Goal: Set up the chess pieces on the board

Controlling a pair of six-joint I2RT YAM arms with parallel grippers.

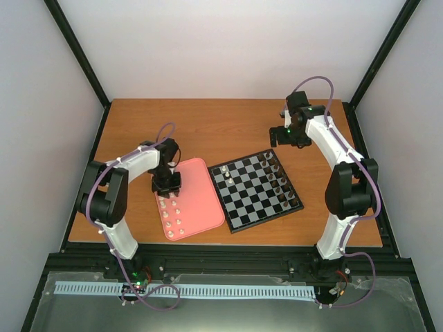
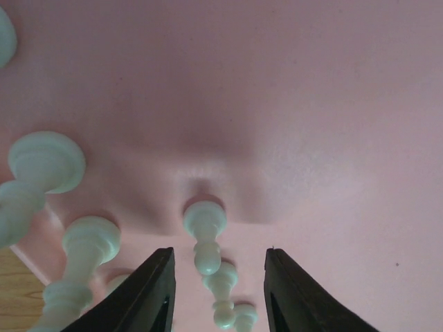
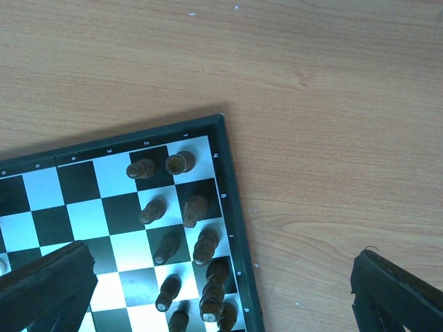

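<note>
White chess pieces stand in rows on a pink tray (image 1: 201,207). Over the tray's upper left part hangs my left gripper (image 1: 168,194). In the left wrist view a white pawn (image 2: 205,225) stands just ahead of the gap between the parted fingers, and nothing is held. The chessboard (image 1: 234,223) has dark pieces (image 1: 286,196) along its right side and a few white pieces (image 1: 227,174) at its upper left. Beyond the board's far right corner, above bare table, my right gripper (image 1: 276,136) is open and empty; dark pieces (image 3: 180,163) appear between its fingers in the right wrist view, farther below.
Taller white pieces (image 2: 46,162) stand left of the pawn, near the tray's edge. The tray lies close beside the board. Bare wooden table (image 1: 221,128) stretches behind both, and the tray's right half is clear.
</note>
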